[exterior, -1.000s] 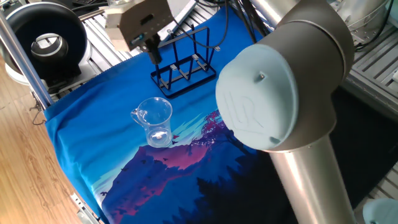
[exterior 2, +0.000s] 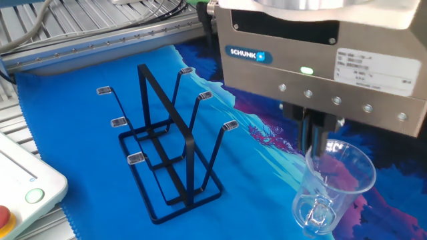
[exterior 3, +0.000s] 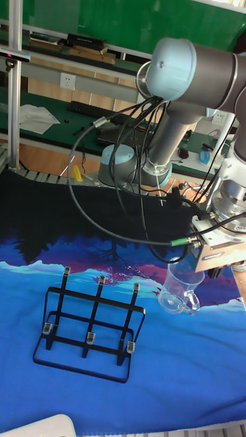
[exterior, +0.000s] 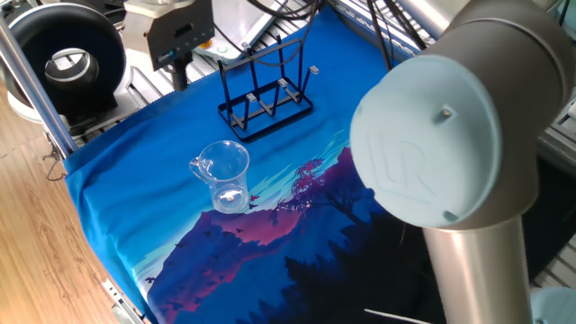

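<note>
A clear cup point(exterior: 225, 175) with a handle stands upright on the blue printed cloth, its handle toward the left in exterior view 1. Near it on the cloth is a black wire rack point(exterior 2: 189, 160) with several upward-slanting prongs tipped with clear pads. My gripper point(exterior: 181, 74) hangs above the table at the upper left of that view, apart from the cup. In exterior view 2 its dark fingers point(exterior 2: 307, 132) sit close together, overlapping the cup's rim point(exterior 2: 343, 143) in the picture. Nothing shows held between them, so it looks shut. Exterior view 3 mostly hides the fingertips.
A white box with a red button point(exterior 2: 20, 190) lies beside the cloth. A round black object point(exterior: 67, 63) stands past the cloth's far left corner. Cables point(exterior 3: 76, 171) loop from the arm over the cloth. The cloth's dark part is clear of objects.
My gripper has moved left in exterior view 1, away from in front of the rack, while the arm's elbow has shifted right. Cup and rack have stayed put.
</note>
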